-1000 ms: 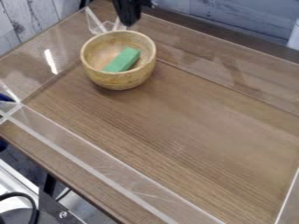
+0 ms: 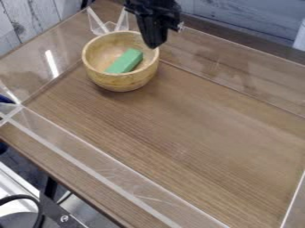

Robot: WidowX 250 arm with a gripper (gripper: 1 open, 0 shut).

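Note:
My black gripper (image 2: 154, 37) hangs at the top centre of the camera view, above and behind the right rim of a round tan bowl (image 2: 117, 80). It looks shut, with nothing visible between its fingers. A green block (image 2: 125, 61) lies tilted inside the bowl.
The wooden table (image 2: 191, 142) is clear to the right and in front. A clear object (image 2: 98, 21) with pointed parts is behind the bowl. Clear plastic borders run along the left side, where dark cables hang at the lower left.
My gripper has come down into view from the top edge, lower beside the bowl's back right. The bowl and green block look unmoved.

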